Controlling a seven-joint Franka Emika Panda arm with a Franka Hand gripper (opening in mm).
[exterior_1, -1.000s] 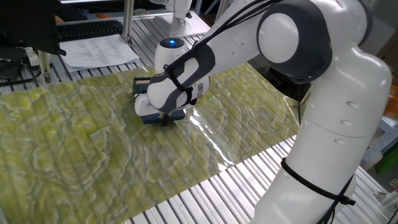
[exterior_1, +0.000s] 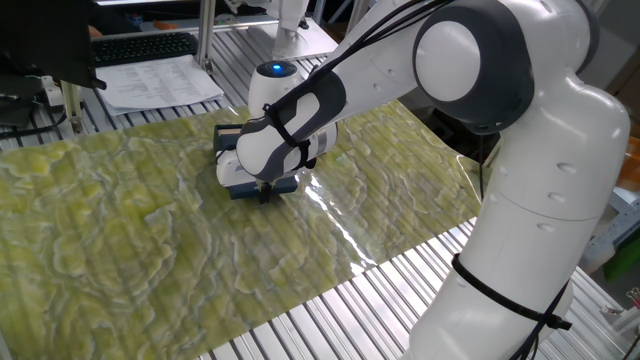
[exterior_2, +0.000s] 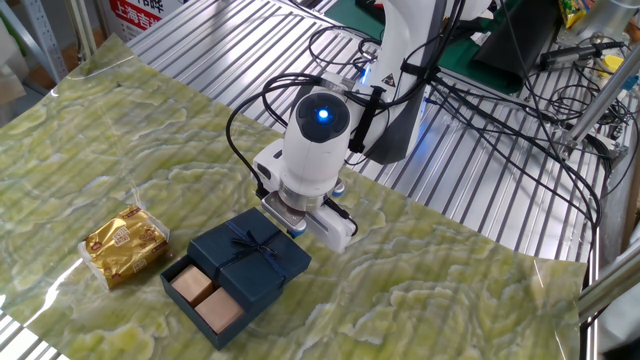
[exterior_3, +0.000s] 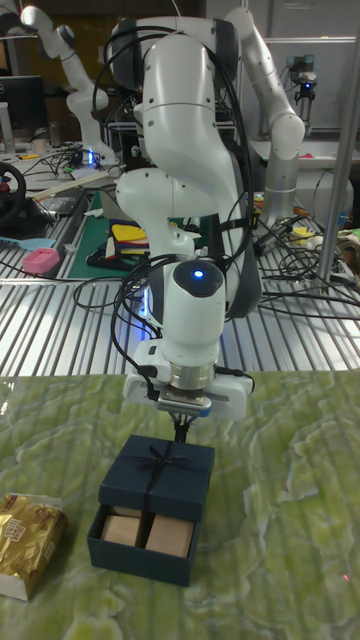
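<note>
A dark blue gift box has its lid (exterior_2: 250, 250), tied with a dark ribbon bow, lying askew over the far part of its base (exterior_3: 141, 561). Two beige blocks, a left one (exterior_3: 121, 529) and a right one (exterior_3: 168, 535), show in the uncovered near part. My gripper (exterior_3: 181, 431) points down at the lid's far edge, on the side toward the arm. Its dark fingers look close together there; whether they pinch the lid's edge is hidden. In exterior view 1 the hand covers most of the box, and one black finger (exterior_1: 264, 193) shows against the lid's side.
A gold-wrapped packet (exterior_2: 126, 246) lies on the green marbled sheet (exterior_2: 430, 300) left of the box. The sheet is clear to the right. Beyond it are the slatted metal table (exterior_2: 480, 190) and loose cables. Papers (exterior_1: 160, 84) and a keyboard (exterior_1: 135, 48) sit past the sheet in exterior view 1.
</note>
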